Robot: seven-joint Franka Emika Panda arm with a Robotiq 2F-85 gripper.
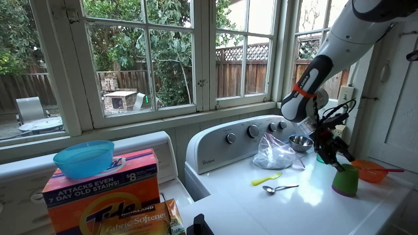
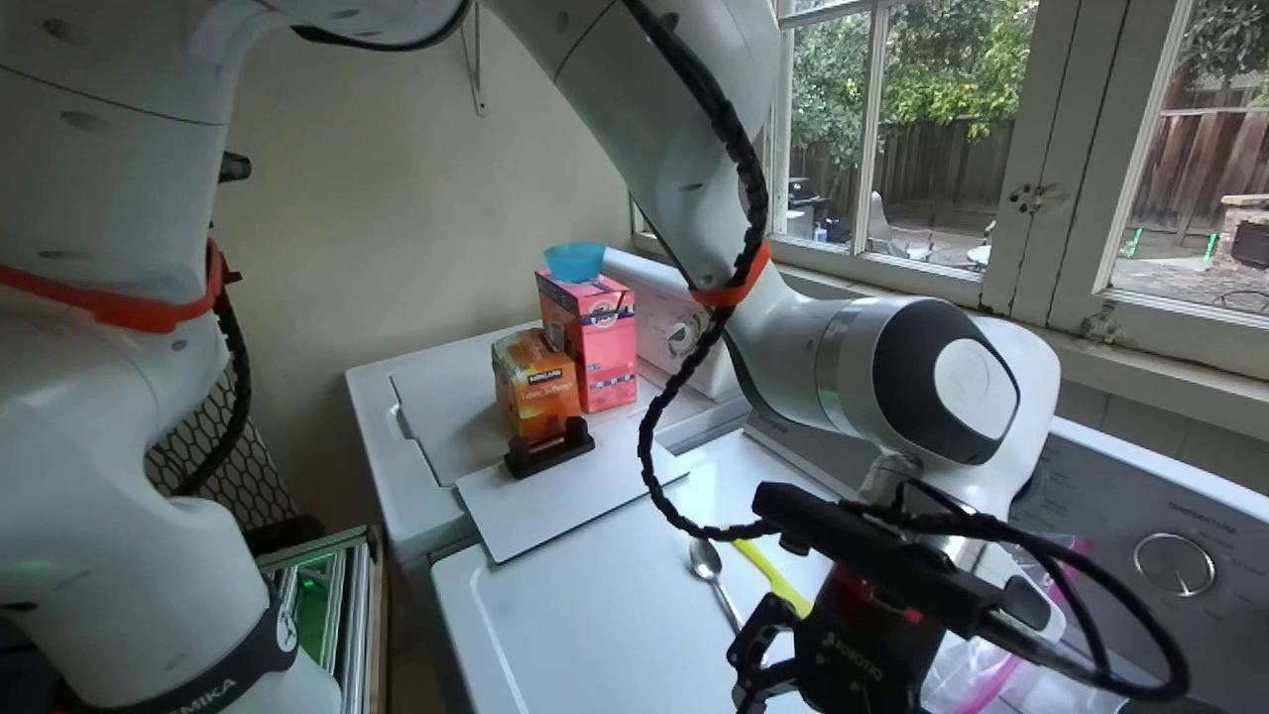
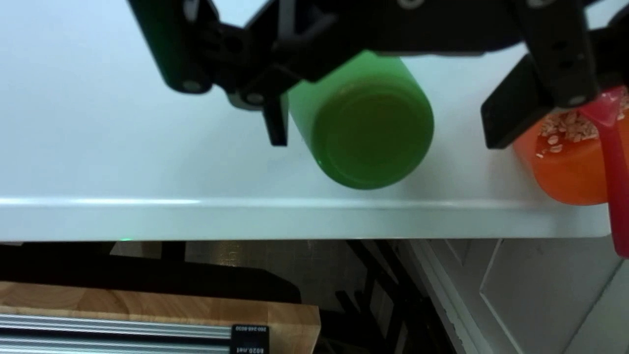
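Note:
An upside-down green cup [image 1: 346, 179] with a purple band at its bottom stands near the right end of the white machine top [image 1: 282, 211]. My gripper [image 1: 345, 162] is open just above it, fingers angled down at its upper end. In the wrist view the cup's round green base [image 3: 372, 132] shows between the two spread fingers, with a gap to each; part of the cup is hidden by the gripper. In exterior view 2 the fingertips and the cup are out of sight.
Close by on the right is an orange bowl [image 1: 370, 176] holding flakes and a red spoon [image 3: 613, 171]. A metal bowl [image 1: 300, 145], a plastic bag [image 1: 274, 154], a yellow utensil [image 1: 266, 179] and a spoon [image 1: 280, 188] lie leftward. A teal-green item [image 1: 320, 158] is mostly hidden behind my gripper.

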